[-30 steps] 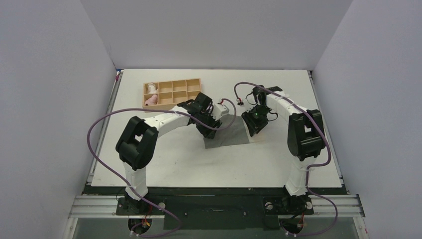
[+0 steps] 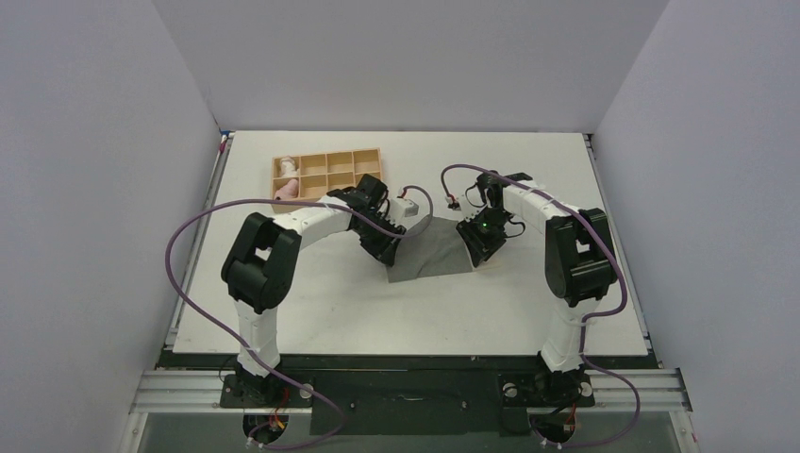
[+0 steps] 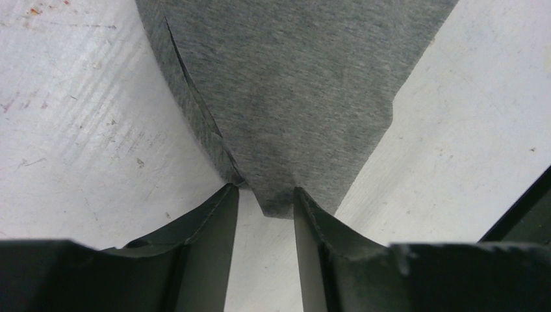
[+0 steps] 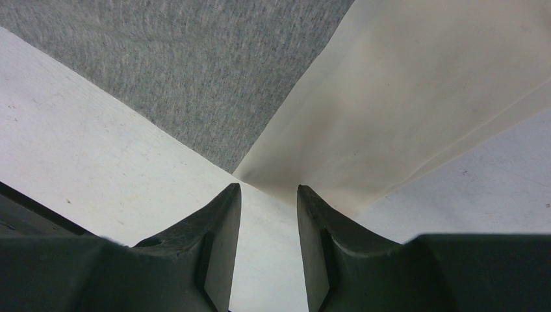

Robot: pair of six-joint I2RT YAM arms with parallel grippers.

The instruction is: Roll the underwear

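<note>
Grey underwear (image 2: 429,255) lies flat mid-table, with a cream section (image 4: 403,104) along its right side. My left gripper is at the grey cloth's left end, fingers part open over a folded corner; whether they touch it is unclear. My right gripper is at the near right corner where grey meets cream, fingertips apart, with nothing visibly held between them.
A wooden compartment box (image 2: 340,161) with pink and white cloth items stands at the back left. The front of the white table (image 2: 425,321) is clear, as is the back right.
Over the last second my left gripper has moved slightly left, toward the cloth's end. My right gripper has shifted slightly toward the front. The cloth looks unchanged.
</note>
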